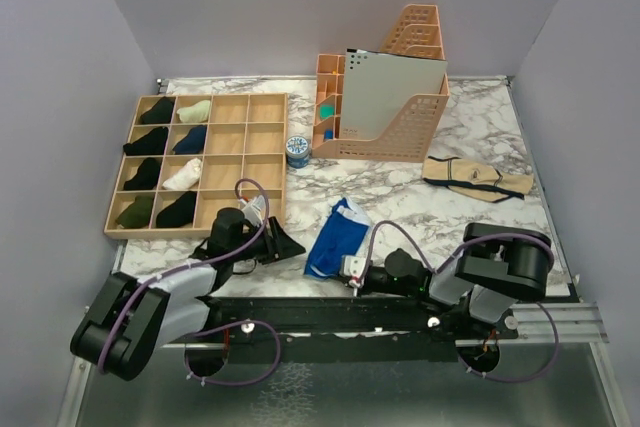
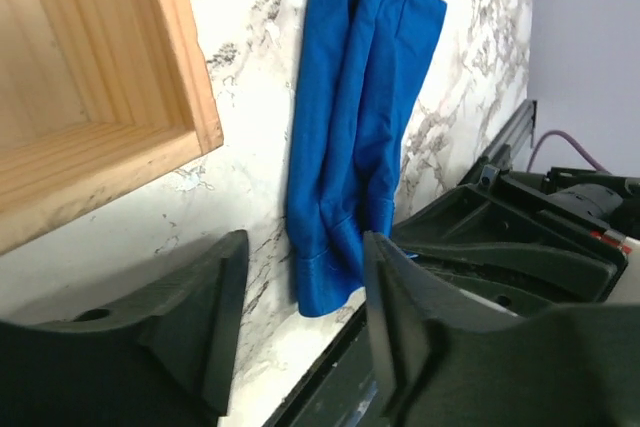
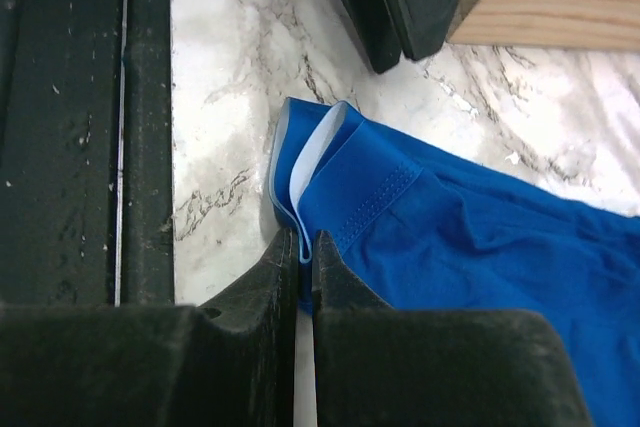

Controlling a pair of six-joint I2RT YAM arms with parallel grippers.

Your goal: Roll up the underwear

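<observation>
The blue underwear (image 1: 335,242) lies folded lengthwise on the marble table, in front of the storage files. My right gripper is shut on its near end, where the white-lined edge is pinched. My left gripper hangs just left of that end in the top view, part open, with nothing held between its fingers; in the right wrist view its dark fingertips are above the cloth's edge.
A wooden grid box (image 1: 265,110) with rolled items fills the left. A jar (image 1: 298,150) and peach file holders (image 1: 400,137) stand behind; a beige garment (image 1: 478,176) lies at right.
</observation>
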